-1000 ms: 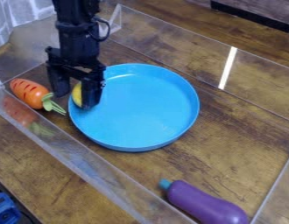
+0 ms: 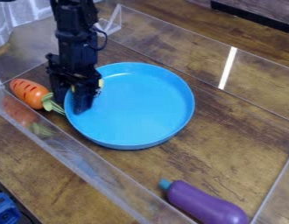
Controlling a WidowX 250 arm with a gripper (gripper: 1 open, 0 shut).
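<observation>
My black gripper (image 2: 77,87) is low over the left rim of the blue plate (image 2: 135,105). A small yellow object (image 2: 99,82) is mostly hidden behind its fingers; whether it is held, I cannot tell. A toy carrot (image 2: 30,92) with a green top lies just left of the plate, beside the gripper.
A purple toy eggplant (image 2: 203,203) lies at the front right. Clear walls edge the wooden surface. A blue object (image 2: 4,210) sits at the bottom left. The wood right of the plate is clear.
The gripper has moved slightly left, and the plate has shifted a little left with it. The yellow object is now more hidden.
</observation>
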